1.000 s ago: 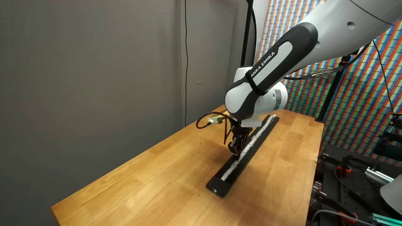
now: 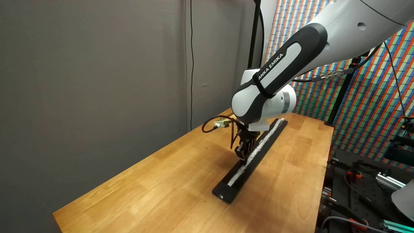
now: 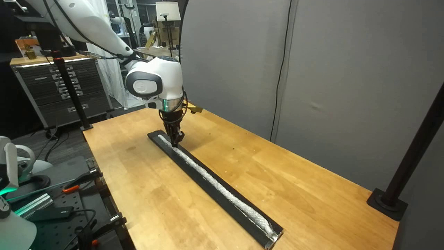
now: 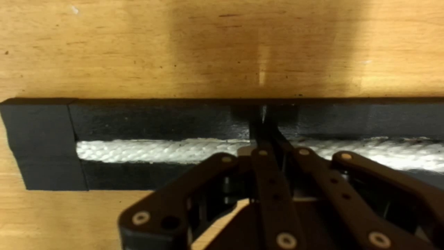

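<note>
A white braided rope (image 4: pixel 137 150) runs straight along a long black board (image 4: pixel 154 118) on the table. In the first exterior view the rope (image 2: pixel 257 150) stretches along most of the board (image 2: pixel 223 191). My gripper points down over the board, its two fingers close together and shut. The wrist view has the fingers crossing over the rope, the tips over the black surface beside it. In the second exterior view the gripper (image 3: pixel 174 145) is at the rope toward the board's far end. Whether anything sits between the fingertips is hidden.
The wooden table (image 2: pixel 155 194) is bare around the board. A black post base (image 3: pixel 387 204) stands at the table's right edge in the second exterior view. A cart with tools (image 3: pixel 62 204) adjoins the left side there. A grey wall (image 2: pixel 97 77) lies behind.
</note>
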